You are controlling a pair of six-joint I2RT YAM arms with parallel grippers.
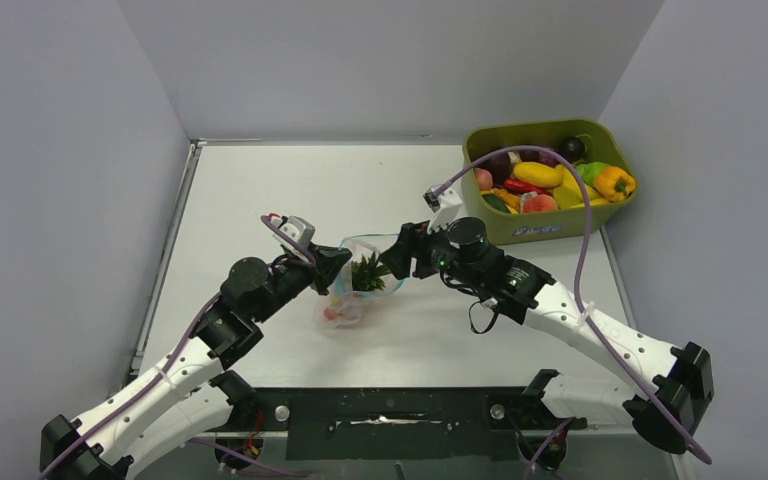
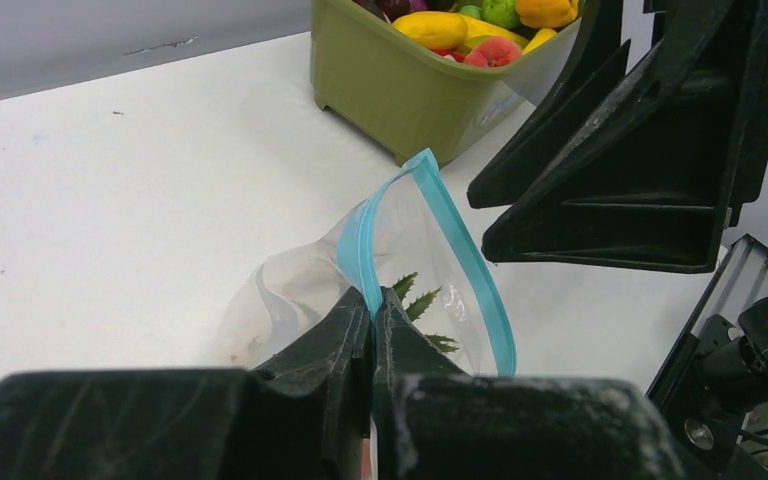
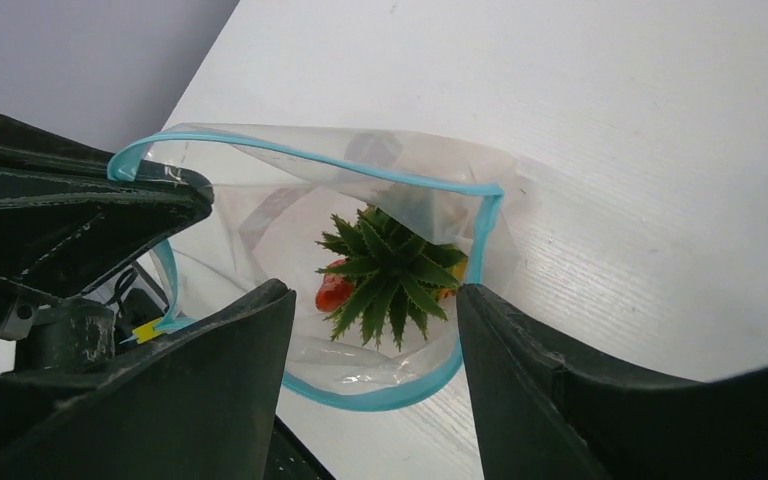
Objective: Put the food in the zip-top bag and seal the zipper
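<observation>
The clear zip top bag hangs with its blue-edged mouth wide apart. My left gripper is shut on the bag's rim, as the left wrist view shows. Inside lies a spiky green leafy piece of food, with a red piece partly tucked under it. Through the clear plastic, a reddish shape shows low in the bag in the top view. My right gripper stands open at the right side of the mouth, nothing between its fingers. Whether it touches the rim I cannot tell.
An olive-green bin full of fruit and vegetables stands at the back right, behind my right arm. The white table is bare around the bag. Grey walls close in the back and both sides.
</observation>
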